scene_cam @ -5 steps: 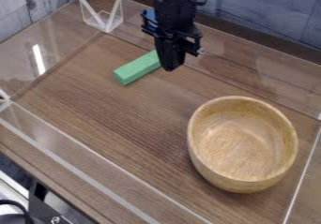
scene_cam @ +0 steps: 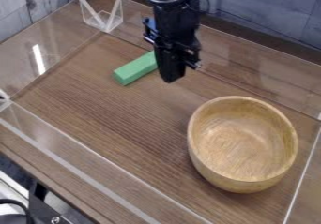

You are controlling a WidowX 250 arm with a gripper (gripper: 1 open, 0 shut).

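My gripper [scene_cam: 168, 71] hangs above the table at the upper middle, its dark fingers pointing down, shut with nothing visible between them. Just to its left lies a green bar-shaped object [scene_cam: 133, 70], its right end partly hidden behind the gripper. A round light-wooden bowl [scene_cam: 242, 172] sits at the lower right, apart from both.
The wooden table [scene_cam: 100, 125] is largely clear in the middle and at the left. Clear brackets [scene_cam: 104, 17] stand at the upper left and at the left edge. Dark cables and hardware lie at the lower left corner.
My gripper has moved slightly toward the front of the table over the last second and its angle has shifted a little. The green object and the bowl have not moved.
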